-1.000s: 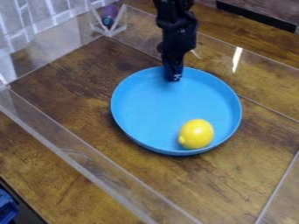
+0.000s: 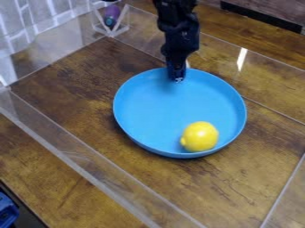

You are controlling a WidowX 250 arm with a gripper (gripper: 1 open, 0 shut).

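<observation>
A blue round plate [image 2: 167, 107] lies on the wooden surface, with a yellow lemon [image 2: 199, 135] on its lower right part. My dark gripper [image 2: 177, 73] hangs from the top centre at the plate's back rim; its fingers are too dark and small to tell whether they are open or shut. A small pale item shows at its tip, unclear what.
Clear plastic walls run along the left and upper left. A small purple and teal object [image 2: 110, 18] is at the upper left. A blue item [image 2: 10, 212] sits at the lower left corner. The wood around the plate is clear.
My gripper has shifted slightly at the plate's back rim. The plate and lemon look unmoved.
</observation>
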